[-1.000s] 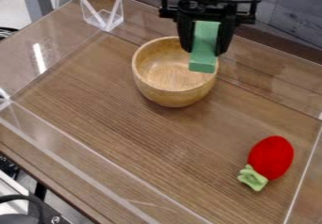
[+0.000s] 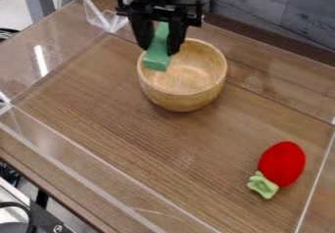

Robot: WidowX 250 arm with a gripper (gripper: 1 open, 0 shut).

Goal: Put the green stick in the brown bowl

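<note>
The green stick (image 2: 159,49) hangs at a tilt from my gripper (image 2: 160,29), which is shut on it near the top of the view. In the image its lower end overlaps the left part of the brown bowl (image 2: 207,80). How high the stick is above the bowl I cannot tell. The bowl sits upright on the wooden table, and its visible inside is bare apart from where the stick covers it.
A red strawberry-like object (image 2: 281,163) with a pale green end lies at the lower right. Clear plastic pieces (image 2: 105,20) stand at the upper left. Black cables (image 2: 29,215) run along the lower-left corner. The table's front middle is clear.
My gripper has moved left with the green stick, from the bowl's right side to its left part. The bowl and the red object stay where they were.
</note>
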